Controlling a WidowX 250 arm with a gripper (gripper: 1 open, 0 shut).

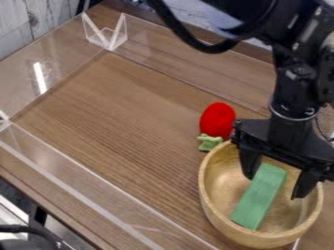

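Observation:
My gripper point(271, 156) is open over the upper part of a tan bowl point(222, 220) at the lower right, its two black fingers reaching above the rim. A green block point(257, 197) lies in the bowl, below and between the fingers, not held. A red object point(217, 119) lies just behind the bowl, with a small light-green piece point(209, 143) beside it.
The wooden table point(104, 127) is largely clear to the left and back. A clear plastic corner piece stands at the back left. Cables show at the bottom-left corner.

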